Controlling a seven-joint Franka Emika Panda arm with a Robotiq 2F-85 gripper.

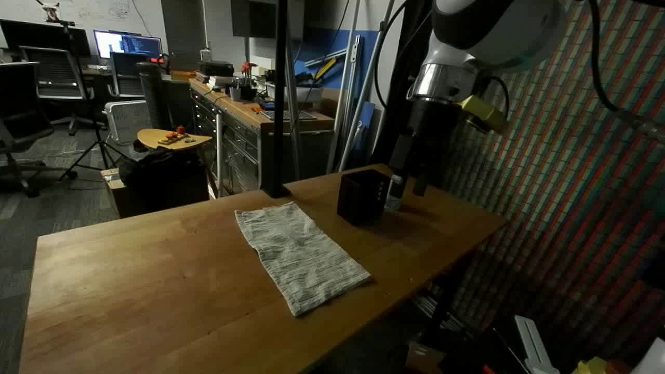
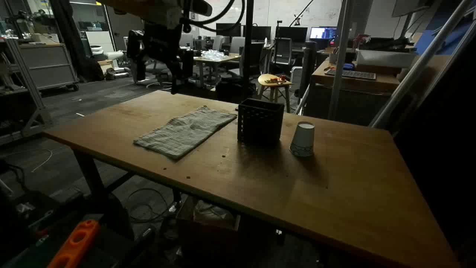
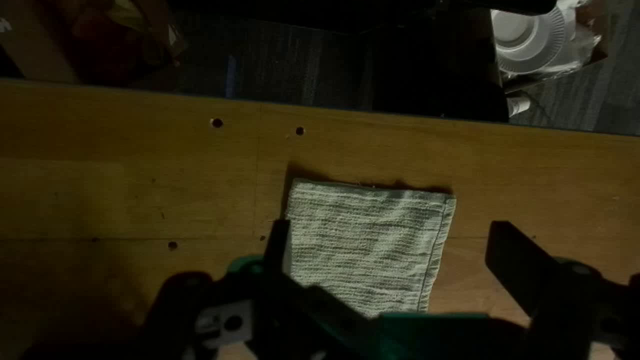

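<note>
A pale grey striped cloth [image 1: 303,258] lies flat on the wooden table [image 1: 149,274]. Beside it stands a black perforated basket [image 2: 260,121], its inside too dark to make out. A paper cup [image 2: 303,140] rests upside down close to the basket; only part of that cup [image 1: 394,190] shows in exterior view 1. My gripper [image 2: 158,80] hangs well above the tabletop, open and empty. In the wrist view, the cloth [image 3: 369,246] appears below and between the widely spread fingers of the gripper, which touch nothing; its lower end is hidden behind the gripper body.
Bare wood surrounds the cloth, with wide free room on the table at the left in exterior view 1. A dark upright post [image 1: 278,124] stands at the table's back edge. Boxes and cables lie on the floor below.
</note>
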